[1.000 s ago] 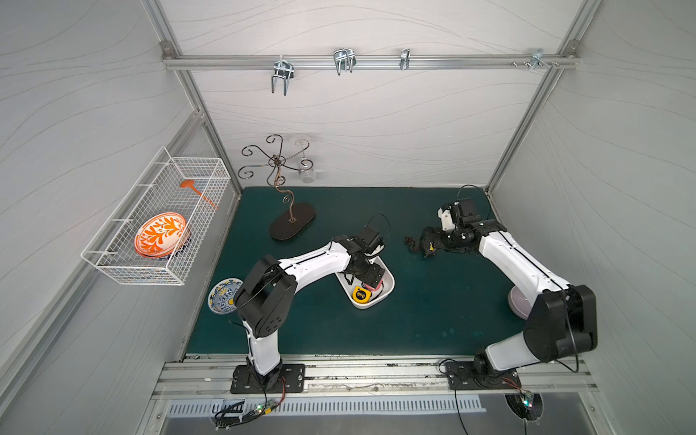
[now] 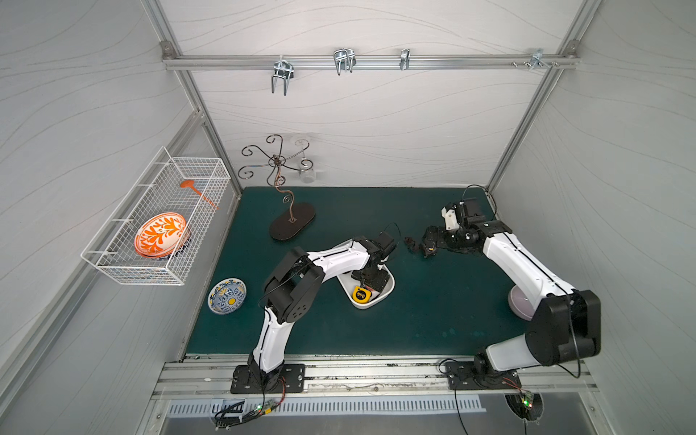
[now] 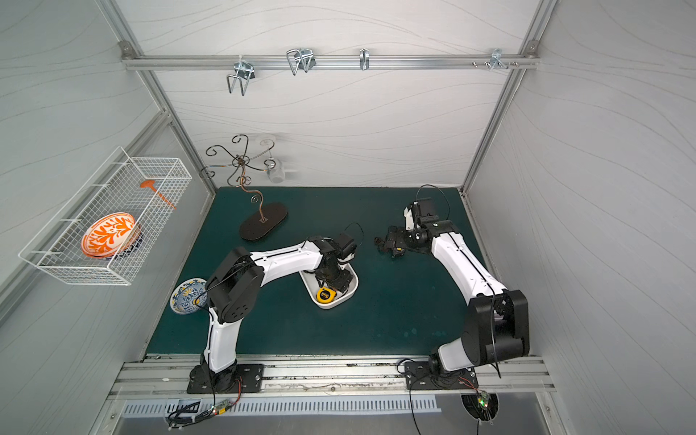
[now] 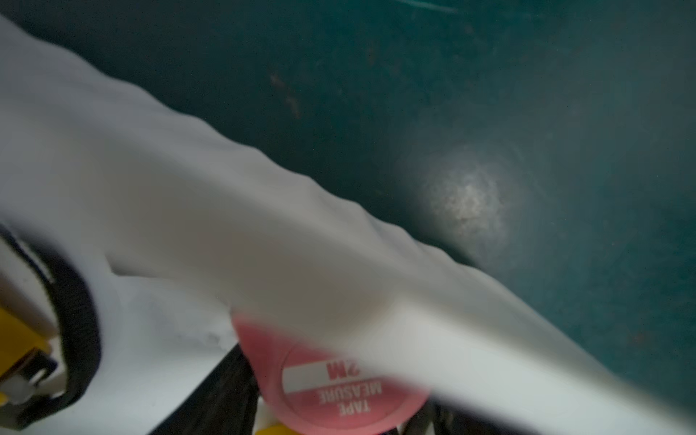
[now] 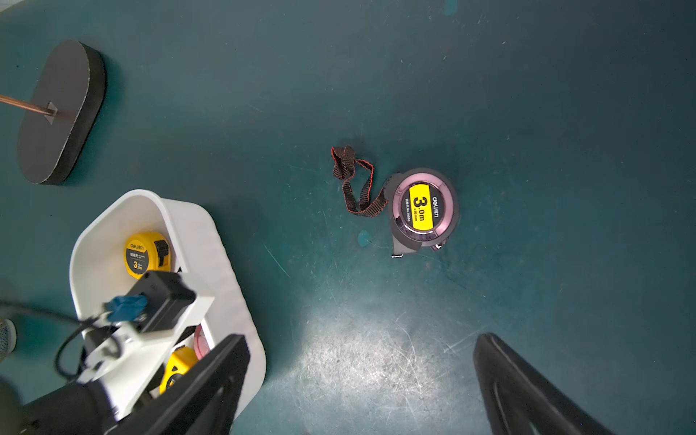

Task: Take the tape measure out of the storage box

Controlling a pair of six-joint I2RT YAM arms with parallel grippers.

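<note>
The white storage box (image 2: 388, 293) holds yellow tape measures (image 2: 361, 295) and a pink 2M tape measure (image 4: 326, 391). My left gripper (image 2: 373, 279) is down inside the box at the pink one, whose top is partly hidden by the blurred white rim in the left wrist view; its dark fingers flank it, grip unclear. A grey-pink 3.0m tape measure (image 5: 422, 208) with a strap lies on the table outside the box. My right gripper hangs open to the box's right, near that tape measure.
A scroll metal stand (image 2: 292, 221) stands behind the box. A patterned bowl (image 2: 227, 295) lies at the left, a pale dish (image 2: 519, 304) at the right, partly behind my right arm. A wire basket (image 2: 174, 272) is on the left wall. The table's front middle is clear.
My left arm has moved right, its wrist deeper over the box at the pink tape measure. The right arm has shifted slightly to the right.
</note>
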